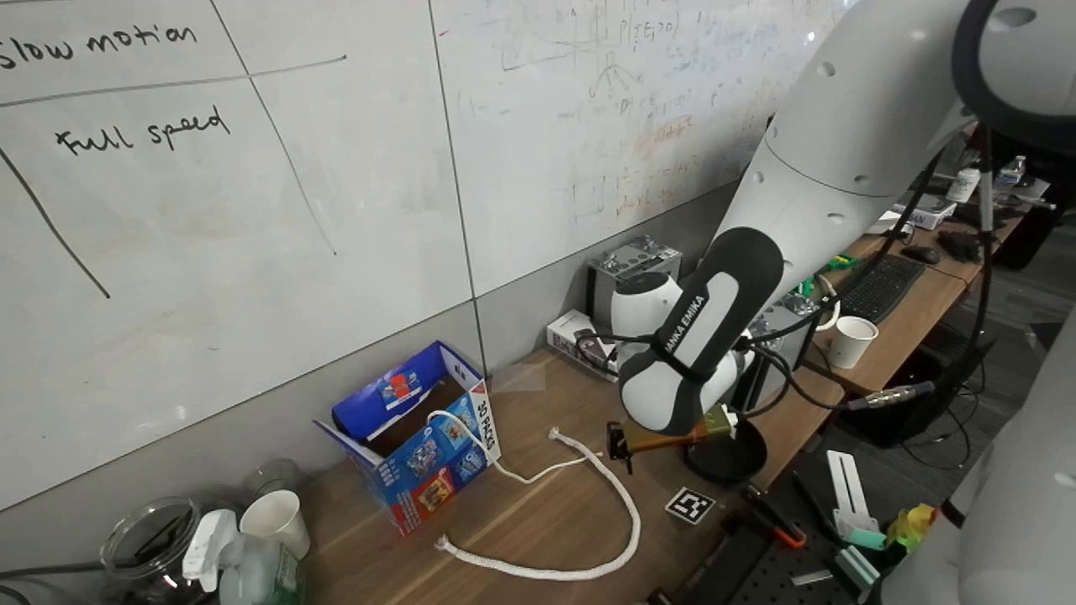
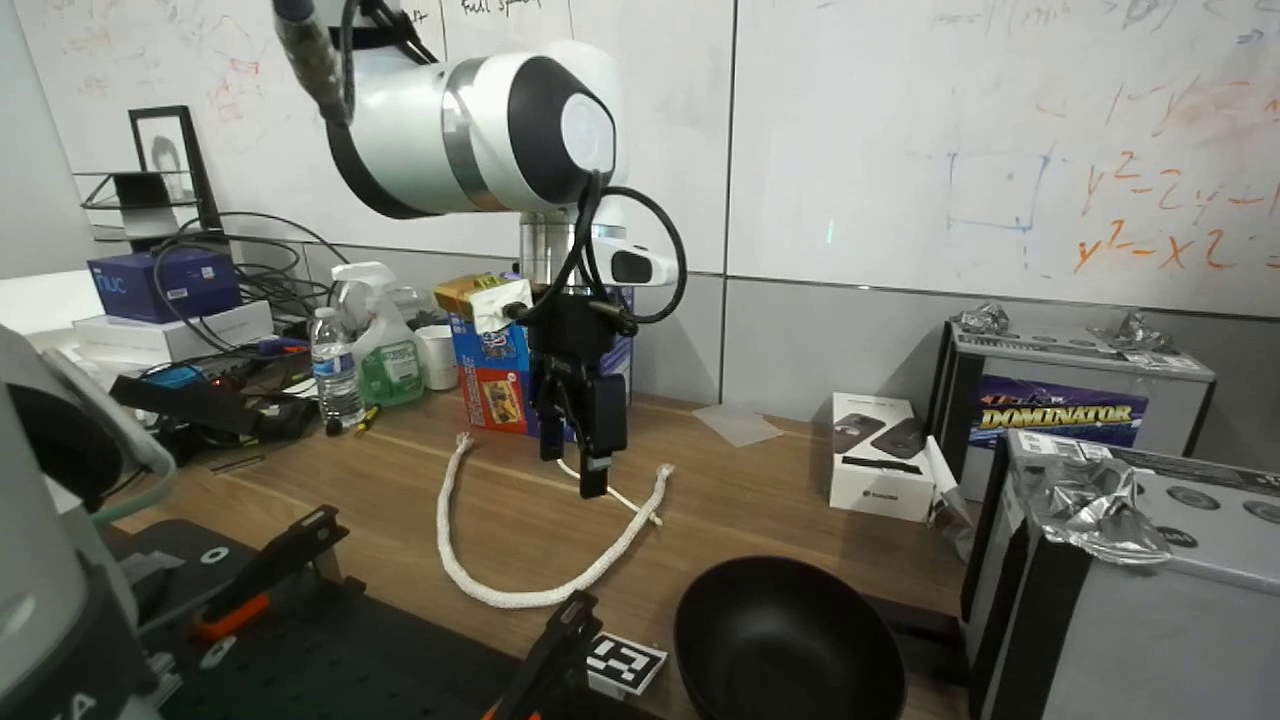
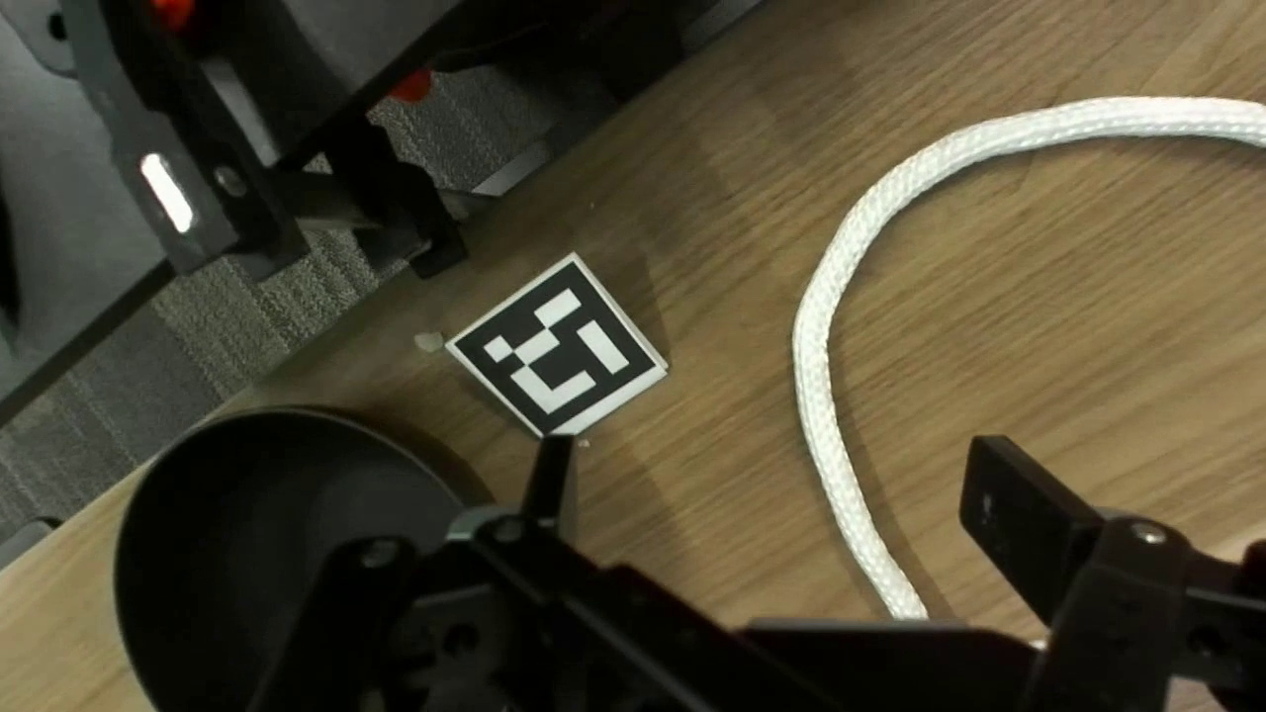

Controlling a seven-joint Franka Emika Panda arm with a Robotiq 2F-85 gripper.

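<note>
A thick white rope (image 1: 633, 514) lies in a U shape on the wooden table, both ends loose. A thinner white cord (image 1: 530, 478) runs from the blue snack box (image 1: 419, 464) to near one rope end. My gripper (image 2: 573, 466) hangs above the table, pointing down, with its fingers apart and nothing between them. In the wrist view the rope (image 3: 819, 356) curves along the table below, passing into the gap between the two fingers. One finger (image 3: 552, 487) shows beside the black pan (image 3: 285, 534). The gripper's lower part is mostly hidden behind the arm in exterior view 1.
A marker card (image 3: 558, 344) lies between pan and rope. Grey metal boxes (image 2: 1080, 360) and a white phone box (image 2: 882, 450) stand on the right. Bottles and a cup (image 1: 277, 523) crowd the far left. A black clamp (image 2: 294, 546) edges the table's front.
</note>
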